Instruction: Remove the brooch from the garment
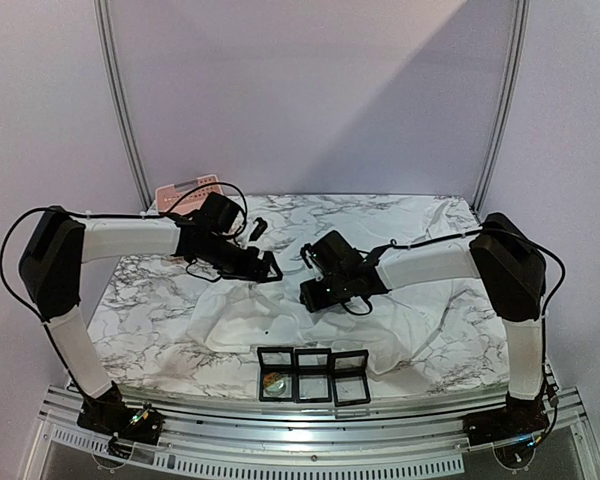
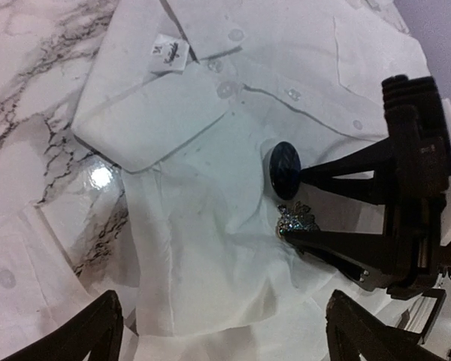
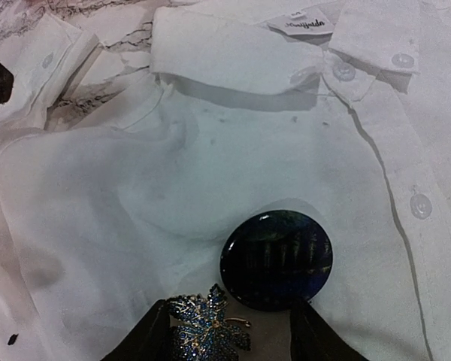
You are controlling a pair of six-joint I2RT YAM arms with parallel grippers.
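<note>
A white shirt (image 2: 203, 226) lies spread on the marbled table. Fixed on it, close together, are a dark blue oval brooch (image 3: 276, 259) and a glittering leaf-shaped brooch (image 3: 210, 331). My right gripper is down at the brooches, partly open. One of its fingertips reaches the oval brooch's lower edge, the other the leaf brooch's side; I cannot tell whether either is gripped. In the top view this gripper hides both brooches. My left gripper (image 1: 270, 268) is open above the shirt, to the left of the right one, nothing between its fingers.
Black open boxes (image 1: 313, 390) stand in a row at the table's front edge, a small round item in the leftmost. At the back left is a pink basket (image 1: 190, 193). The two grippers are close together over the shirt.
</note>
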